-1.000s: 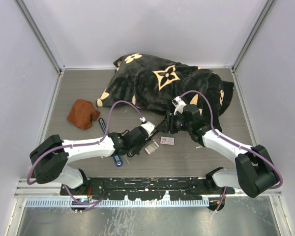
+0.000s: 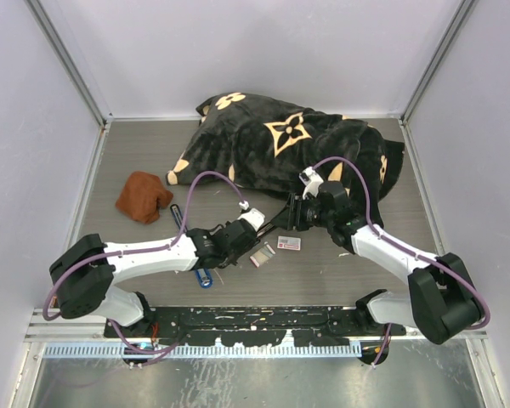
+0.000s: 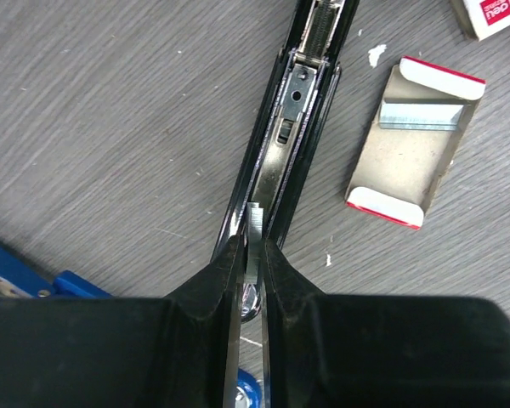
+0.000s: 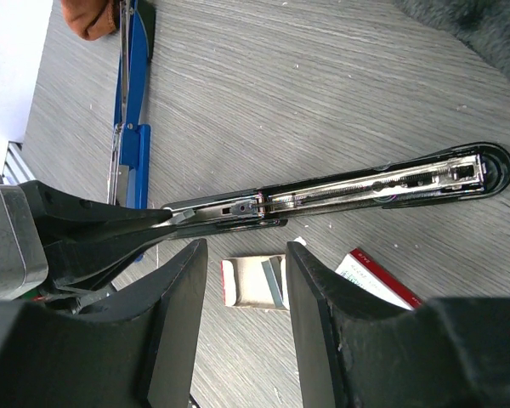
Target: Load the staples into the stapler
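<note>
An opened black stapler [image 3: 289, 127] lies on the table with its metal channel exposed. A short silver staple strip [image 3: 254, 223] is at the channel's near end in the left wrist view. My left gripper has its fingertips on either side of that strip, close together; whether they press on it I cannot tell. In the right wrist view the strip [image 4: 184, 216] pokes out from the left gripper's tips over the stapler's channel [image 4: 238, 206]. My right gripper is open and empty, its fingers on the near side of the stapler.
An open small box [image 3: 404, 144] holds another staple strip [image 3: 421, 116]. A closed white-and-red box [image 4: 377, 279] lies beside it. To the left are a blue tool [image 4: 134, 153] and a brown cloth [image 2: 144, 197]. A dark patterned blanket [image 2: 272, 140] fills the back.
Almost nothing differs in the top view. The left gripper stays at the stapler with at most a very slight shift, and the right arm holds its place.
</note>
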